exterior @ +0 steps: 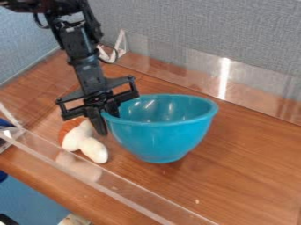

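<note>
A turquoise bowl [165, 132] is on the wooden table, in the middle of the camera view. My black gripper [101, 112] is at its left rim, angled down and shut on that rim, with the fingertips partly hidden by the bowl. A plush toy mushroom [90, 145], orange and white, lies on the table just left of the bowl, below the gripper.
A clear low barrier [129, 193] runs along the front edge of the table [247, 167], and another stands at the back by the grey wall. A white wire object is at the back, behind the arm. The table's right side is clear.
</note>
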